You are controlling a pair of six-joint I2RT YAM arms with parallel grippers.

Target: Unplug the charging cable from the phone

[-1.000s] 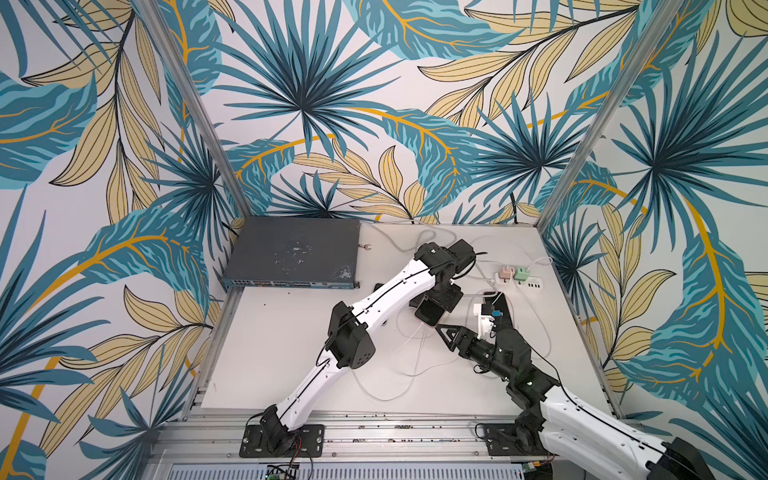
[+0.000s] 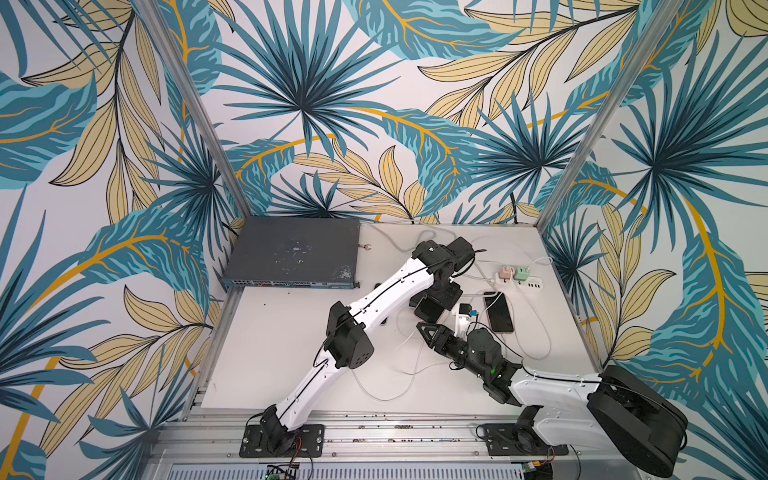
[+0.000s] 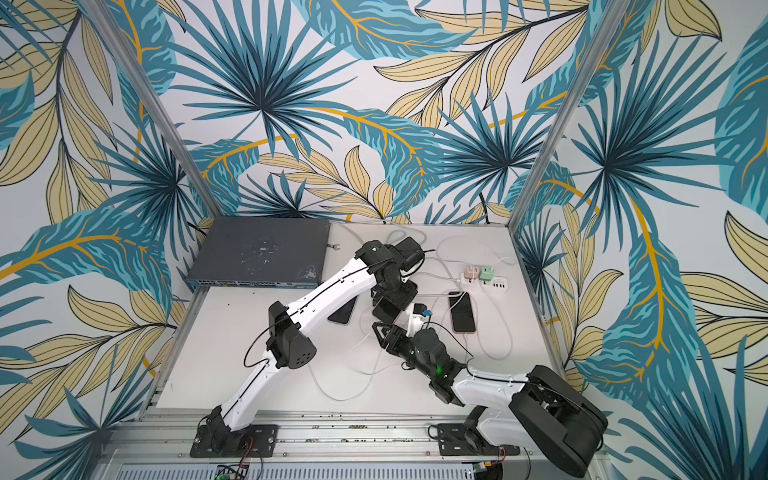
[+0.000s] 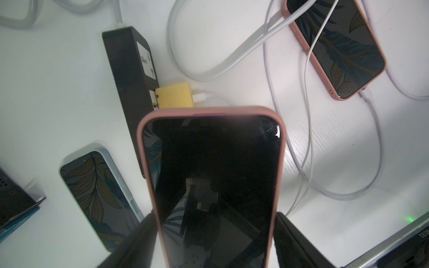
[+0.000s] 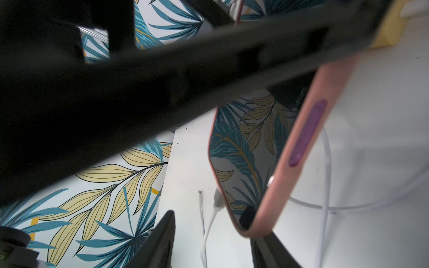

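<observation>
A black-screened phone in a pink case (image 4: 214, 187) is held up over the table, with my left gripper shut on its two sides. In the top left view its dark face (image 2: 430, 310) shows just below the left gripper. My right gripper stands open close to that phone, one finger (image 5: 266, 248) near a case corner and the other (image 5: 165, 241) away from it. A white cable's plug (image 5: 218, 198) shows beside the phone's far edge; whether it sits in the phone cannot be seen.
Another pink-cased phone (image 4: 339, 53) lies with a cable at its end. A light blue phone (image 4: 100, 196) and a black power strip (image 4: 127, 84) with a yellow charger (image 4: 174, 95) lie below. Cables loop over the table; a dark metal box (image 2: 296, 248) is back left.
My right gripper has moved left, and its arm has swung up from the lower right. The left arm and its phone have barely moved.
</observation>
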